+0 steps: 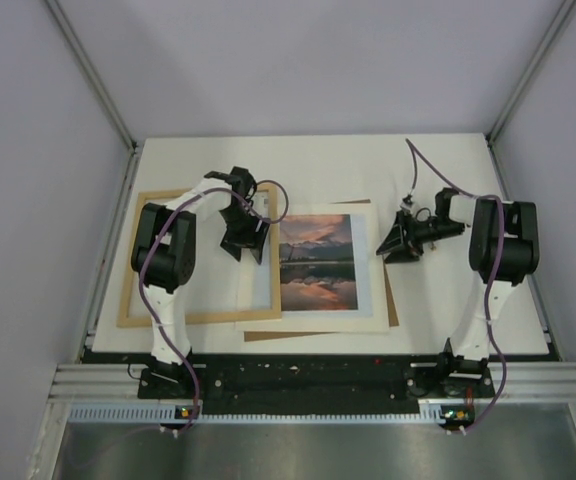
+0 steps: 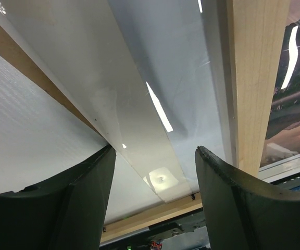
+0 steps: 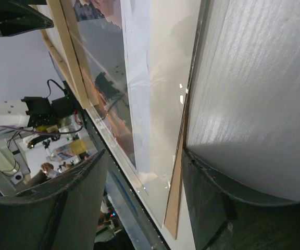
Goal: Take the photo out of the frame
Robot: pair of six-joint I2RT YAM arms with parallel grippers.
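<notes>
The landscape photo (image 1: 317, 262) shows mountains and a lake in a white mat (image 1: 372, 290). Its left part runs under the right rail of the wooden frame (image 1: 275, 290). Brown backing (image 1: 392, 300) shows along the mat's right and bottom edges. My left gripper (image 1: 251, 248) is over the frame's opening, left of that rail. In the left wrist view its fingers (image 2: 95, 179) stand apart above the mat's left strip (image 2: 150, 140). At the mat's right edge is my right gripper (image 1: 386, 252), its fingers (image 3: 85, 182) also apart. Contact of either gripper with the mat cannot be told.
The frame's opening shows the white table (image 1: 208, 285) on its left side. Free table surface lies behind the photo and to the right. The table's front edge (image 1: 298, 358) runs close below the frame and mat.
</notes>
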